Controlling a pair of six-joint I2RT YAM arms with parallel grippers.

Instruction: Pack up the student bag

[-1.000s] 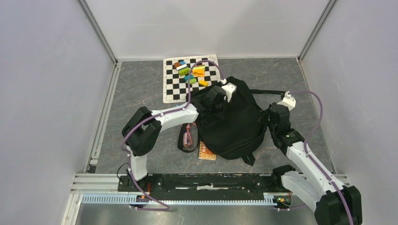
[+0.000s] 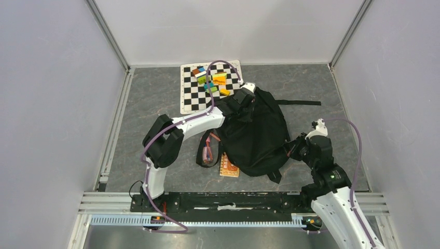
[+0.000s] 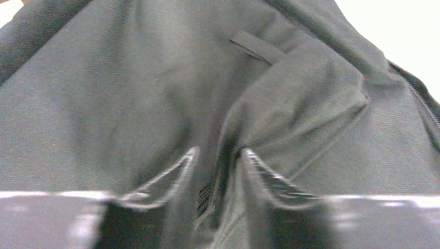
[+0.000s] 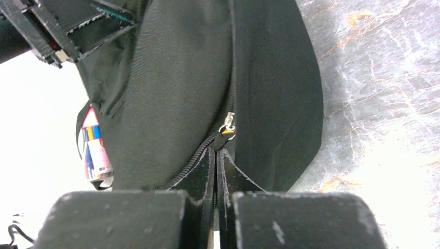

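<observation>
A black backpack (image 2: 257, 145) lies in the middle of the grey mat. My left gripper (image 2: 245, 115) is over its upper part; in the left wrist view its blurred fingertips stand a little apart beside a folded flap (image 3: 306, 93) and zipper. My right gripper is shut on the zipper pull (image 4: 227, 129) at the bag's right side. A pencil case (image 2: 207, 152) with pens lies left of the bag, within a strap loop, and an orange notebook (image 2: 228, 168) lies partly under the bag's lower left.
A checkered board (image 2: 191, 98) with several coloured blocks lies at the back left. A strap (image 2: 301, 102) stretches to the back right. Bare mat (image 2: 127, 155) is at the left; white walls surround the area.
My right gripper has moved toward the front, down along the bag's right side. My left gripper has shifted slightly, its wrist turning a little.
</observation>
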